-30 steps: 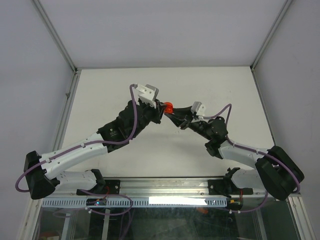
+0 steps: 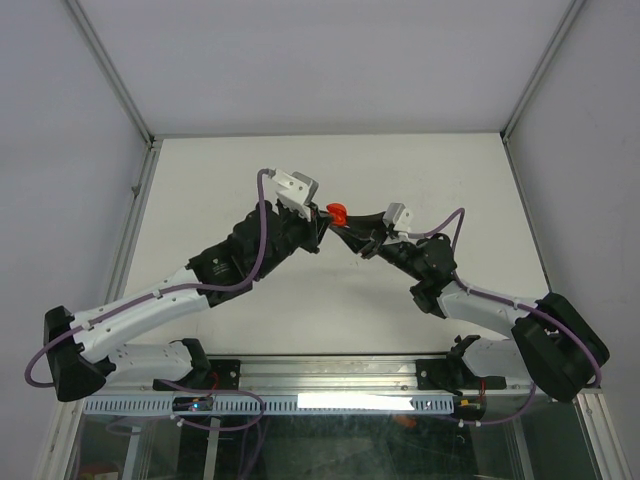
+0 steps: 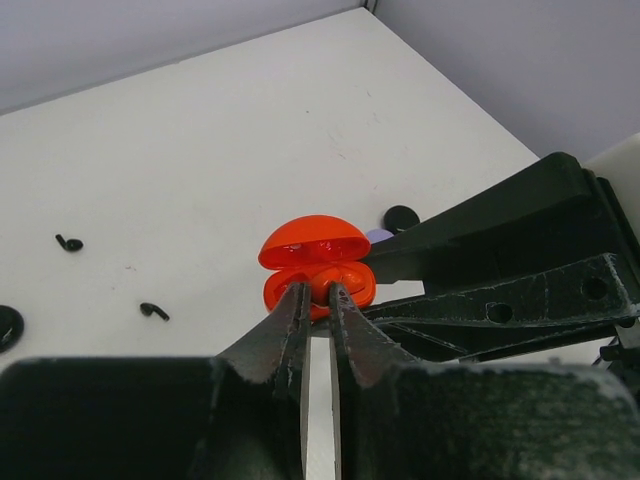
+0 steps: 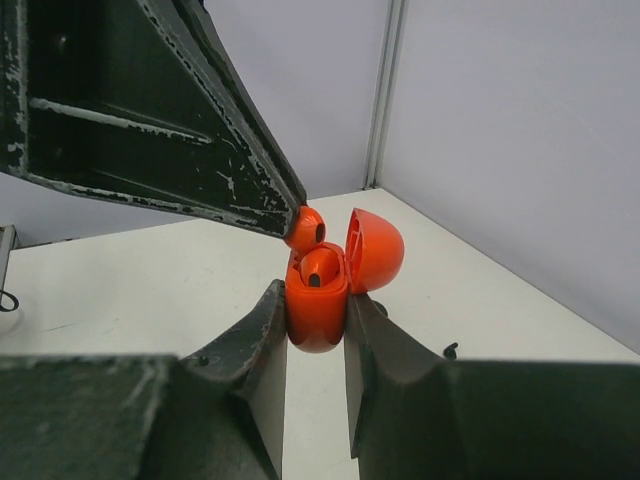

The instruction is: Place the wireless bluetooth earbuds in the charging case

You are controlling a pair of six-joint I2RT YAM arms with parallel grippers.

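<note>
Both grippers meet above the board's middle. My right gripper [image 2: 348, 228] is shut on the orange charging case [image 4: 316, 315], whose lid [image 4: 374, 250] stands open. My left gripper is shut on a small orange earbud [image 4: 303, 228] at the case's opening, touching or very close to it; whether it sits in a slot I cannot tell. In the left wrist view the case lid [image 3: 314, 236] is raised above the body, and the left fingertips cover part of the earbud.
The white board [image 2: 220, 170] is mostly clear in the top view. The left wrist view shows several small dark pieces [image 3: 150, 310], black discs [image 3: 400, 218] and a pale purple piece lying on it, beyond the grippers. Grey walls surround the board.
The left arm has shifted slightly left, staying beside the case. The right arm has hardly moved.
</note>
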